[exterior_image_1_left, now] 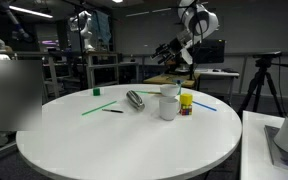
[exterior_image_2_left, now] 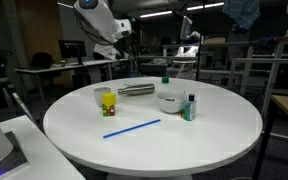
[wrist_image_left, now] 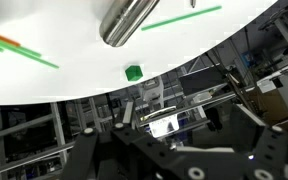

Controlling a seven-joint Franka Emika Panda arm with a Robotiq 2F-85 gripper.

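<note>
High over the far side of the white round table (exterior_image_1_left: 84,140) hangs my gripper (exterior_image_1_left: 167,50), open and touching nothing. The second exterior view has it at the top, beyond the mug. On the table a small green cube (wrist_image_left: 133,73) lies near the edge, also seen far back as a green cube (exterior_image_2_left: 165,80). A silver cylinder (exterior_image_1_left: 135,100) rests on its side, partly in the wrist view. A white mug (exterior_image_1_left: 169,108) stands beside a yellow block (exterior_image_1_left: 186,103), which has red and green parts below. A white bowl (exterior_image_2_left: 171,103) sits next to a small bottle (exterior_image_2_left: 189,107).
A blue stick (exterior_image_2_left: 132,129) lies alone near the table's edge. Green stick (exterior_image_1_left: 99,107) and black pen (exterior_image_1_left: 113,111) are near the silver cylinder. The table's front part in the first exterior view is bare. A tripod (exterior_image_1_left: 263,85) stands off the table.
</note>
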